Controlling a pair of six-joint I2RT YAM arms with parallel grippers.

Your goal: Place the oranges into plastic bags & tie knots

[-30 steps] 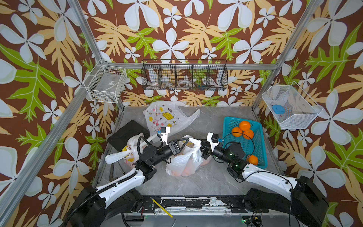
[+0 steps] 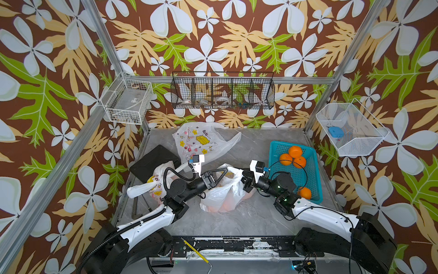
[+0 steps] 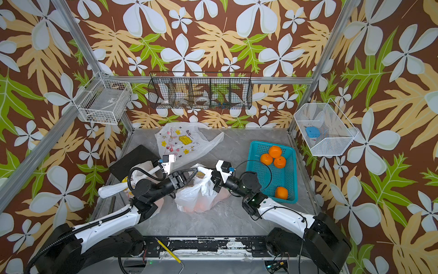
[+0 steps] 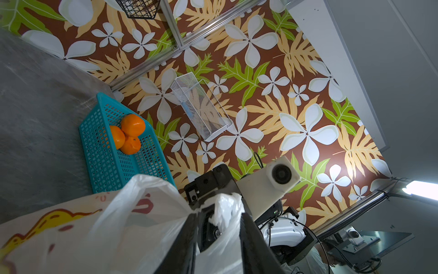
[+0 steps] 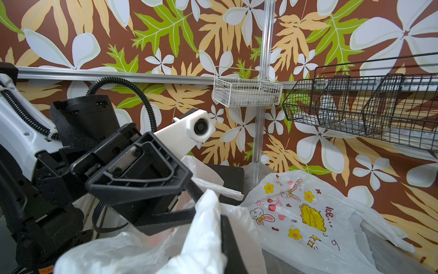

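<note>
Both grippers meet over a white plastic bag (image 2: 223,198) at the table's middle, its pinkish contents showing through. My right gripper (image 2: 246,177) is shut on the bag's gathered handle. My left gripper (image 2: 221,175) is beside it at the bag's top, fingers part open around white plastic in the left wrist view; whether it grips that is unclear. A printed bag (image 3: 184,139) lies flat behind, and another bundled bag (image 2: 162,178) lies at the left. Several oranges (image 2: 295,150) sit in a teal basket (image 2: 310,178) at the right.
A black pad (image 2: 146,164) lies at the back left. Wire baskets (image 2: 223,93) hang on the back and side rails. The table is clear along the front middle and beside the teal basket's back left.
My left gripper and wrist have shifted very slightly at the bag's top. The right arm and the other objects look unchanged.
</note>
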